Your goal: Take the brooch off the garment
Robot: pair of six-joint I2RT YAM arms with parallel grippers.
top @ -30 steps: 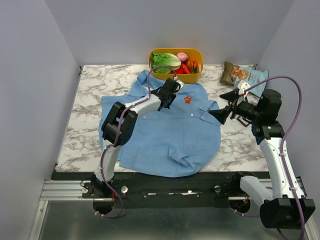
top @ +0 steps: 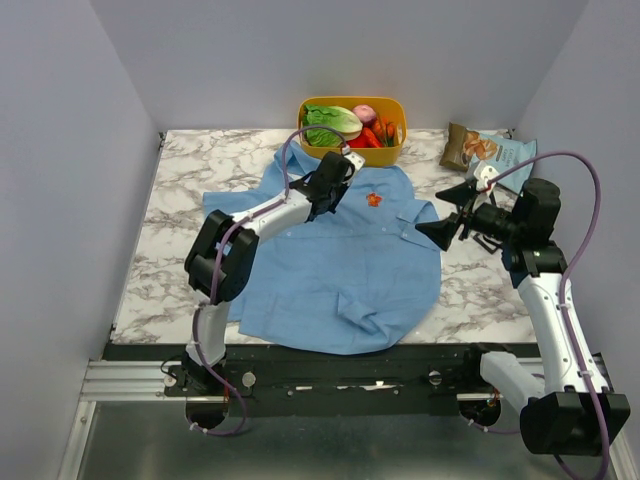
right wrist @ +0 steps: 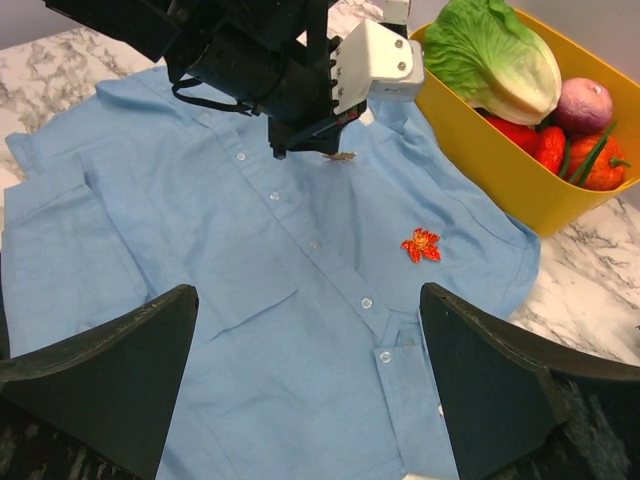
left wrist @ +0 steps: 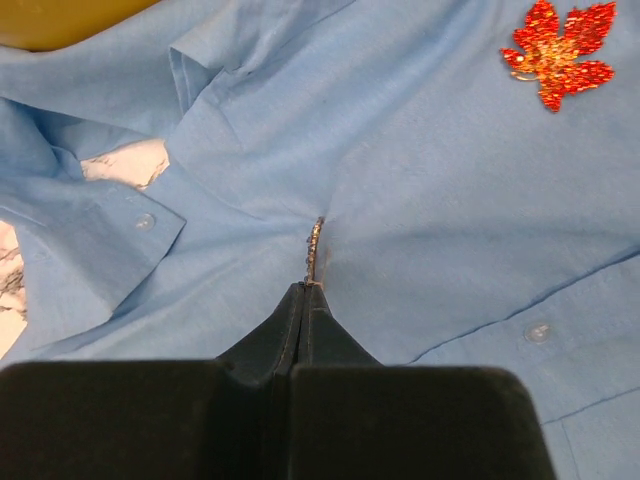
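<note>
A blue button shirt lies spread on the table. My left gripper is shut over its upper part, with a small beaded gold brooch upright at its fingertips; I cannot tell whether it is held. The brooch also shows under the left arm in the right wrist view. A red sequined leaf lies on the shirt to its right. My right gripper stands open over the right side, nothing between its fingers.
A yellow bin of vegetables stands behind the shirt. Packets lie at the back right. Bare marble table shows at the left and right.
My left gripper has shifted slightly to the left in the top view. The right arm looks unmoved.
</note>
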